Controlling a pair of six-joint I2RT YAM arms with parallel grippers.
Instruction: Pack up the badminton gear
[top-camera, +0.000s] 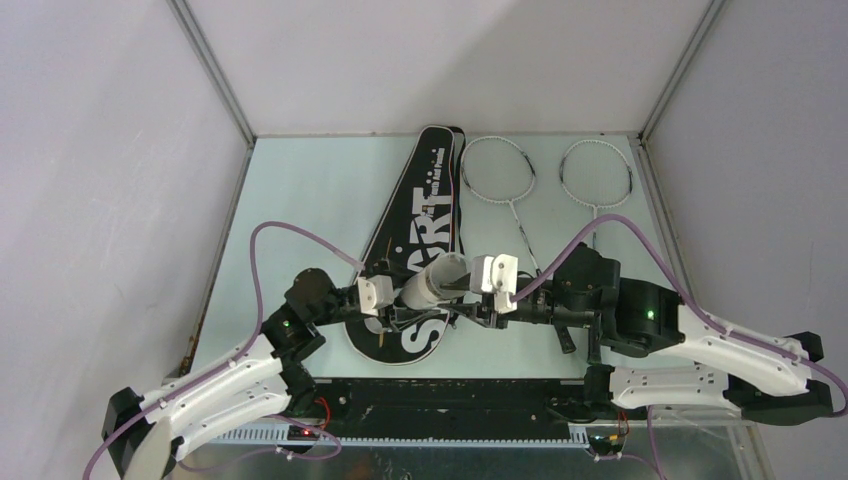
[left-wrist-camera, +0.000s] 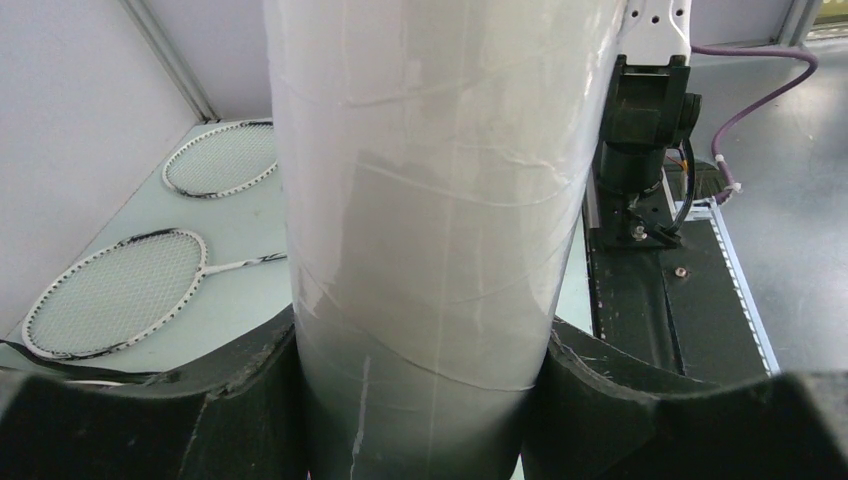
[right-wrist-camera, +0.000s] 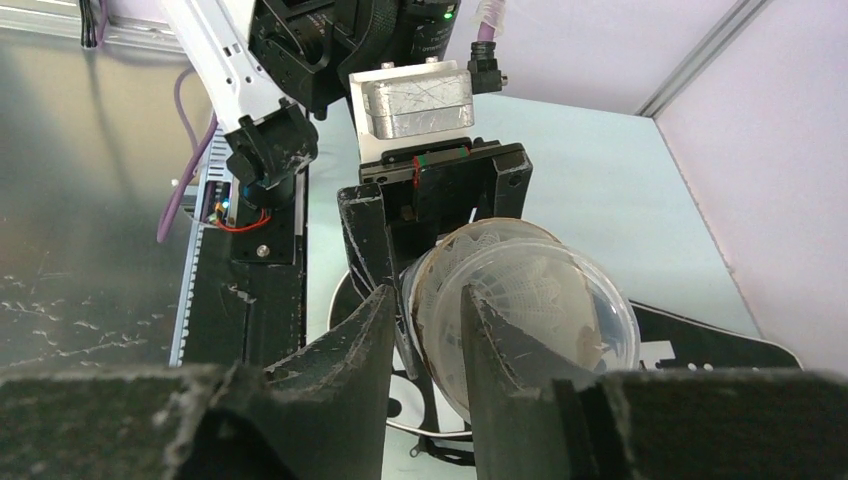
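Observation:
A white shuttlecock tube (top-camera: 430, 280) is held in my left gripper (top-camera: 400, 300) above the black SPORT bag (top-camera: 420, 190); the tube (left-wrist-camera: 430, 200) fills the middle of the left wrist view between both fingers. Its open end, with the clear lid (right-wrist-camera: 535, 315) coming off, faces my right gripper, whose fingers stand part open just at that end, apparently around the lid's near rim. Two white rackets, the left racket (top-camera: 496, 198) and the right racket (top-camera: 595, 205), lie on the table right of the bag.
The left part of the pale table (top-camera: 280, 200) is clear. White walls (top-camera: 160, 200) enclose the table on the sides and back. Both arms take up the front of the table.

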